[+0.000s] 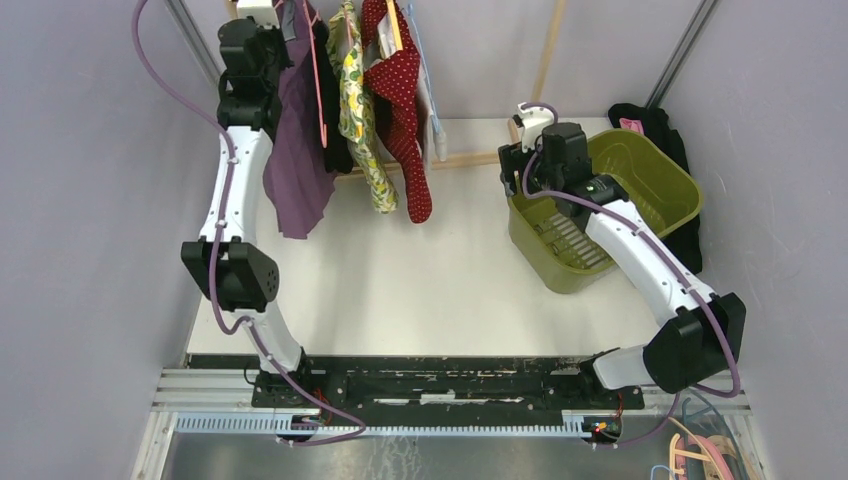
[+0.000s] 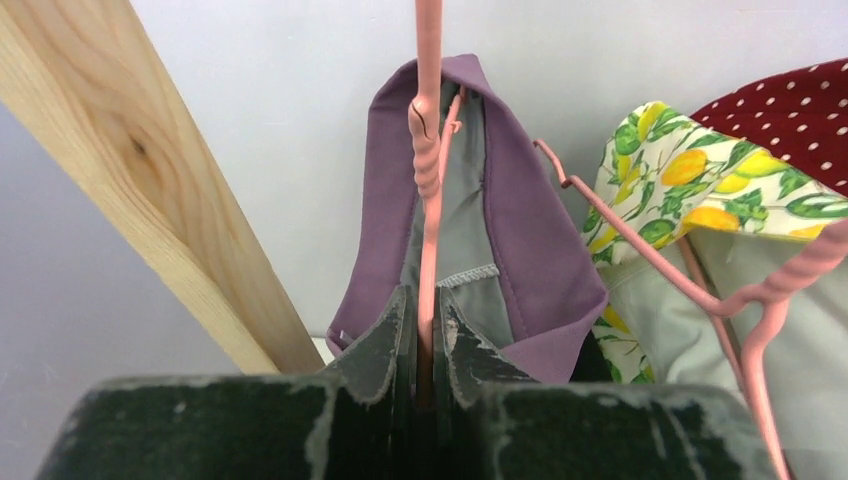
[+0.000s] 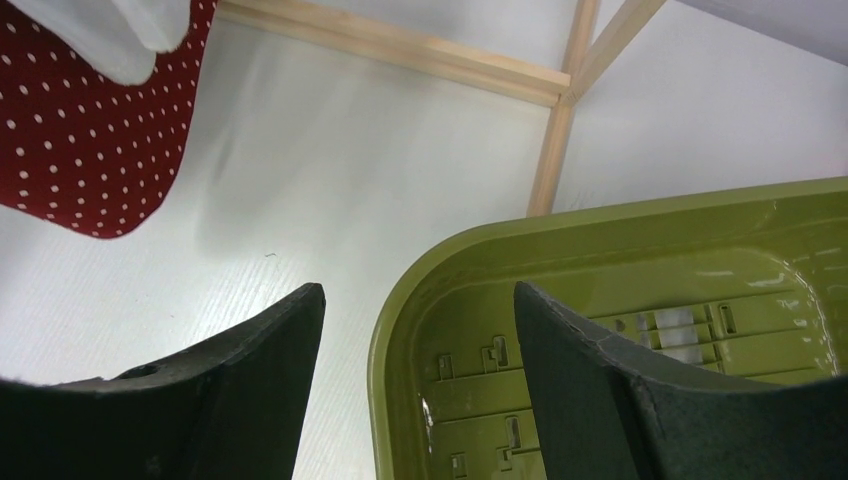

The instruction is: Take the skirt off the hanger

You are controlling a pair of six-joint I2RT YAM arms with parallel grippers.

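Note:
A purple skirt (image 1: 297, 150) hangs at the left end of the row of clothes in the top view. In the left wrist view its purple waistband (image 2: 545, 235) gapes, showing a grey lining, with a pink hanger (image 2: 428, 200) running up in front. My left gripper is shut on that hanger's pink rod; the fingers stand in front of the skirt. Over the far-left edge of the green basket my right gripper stands open, nothing between its fingers.
A lemon-print garment (image 1: 355, 110) and a red dotted one (image 1: 405, 110) hang to the skirt's right. The green basket (image 1: 550, 262) looks empty inside. A wooden post (image 2: 180, 190) rises left of my left gripper. The white table between the clothes and the green basket is clear.

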